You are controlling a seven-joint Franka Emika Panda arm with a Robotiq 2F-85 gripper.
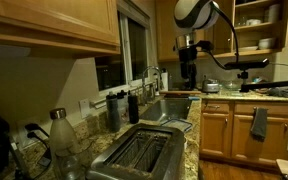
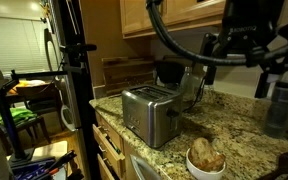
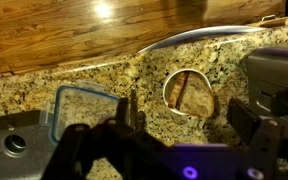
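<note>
In the wrist view my gripper stands open, its two dark fingers (image 3: 134, 108) far apart with nothing held between them. Below the gap, on the counter, is a white bowl (image 3: 167, 90) holding pieces of bread (image 3: 196, 94). The metal toaster (image 3: 269, 68) lies to the right of the bowl. Exterior view 2 shows the same bowl (image 2: 206, 173) with the bread (image 2: 205, 154) in front of the toaster (image 2: 154, 112). In exterior view 1 the gripper (image 1: 190, 82) hangs above the counter, beyond the toaster (image 1: 139, 150); the bowl cannot be made out there.
A clear container (image 3: 79, 110) stands left of the bowl, beside the sink (image 3: 14, 145). Bottles (image 1: 133, 106) line the wall side, with a larger bottle (image 1: 62, 135) near the toaster. Open floor (image 3: 84, 35) borders the counter's front edge.
</note>
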